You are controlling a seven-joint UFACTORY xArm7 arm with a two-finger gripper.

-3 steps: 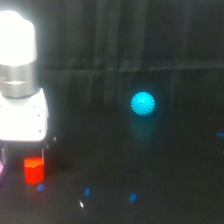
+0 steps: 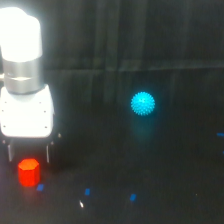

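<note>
A small red block (image 2: 29, 173) rests on the dark surface at the lower left. Just above it in the picture is my gripper (image 2: 29, 154), under the white and grey arm. Its narrow dark fingers stand apart, one toward each side of the block, and no object shows between them. The block sits a little below the fingertips in the image; whether they touch it is hard to tell. Apart from these, a spiky light-blue ball (image 2: 143, 103) lies right of centre.
Small blue marks (image 2: 87, 191) dot the dark surface (image 2: 110, 160) near the front, with another at the right edge. A dark curtain (image 2: 100, 40) hangs behind. Between the block and the ball the surface looks clear.
The arm has moved slightly right and up in the picture. The red block has shifted a little left and appears turned. The blue ball has stayed in place.
</note>
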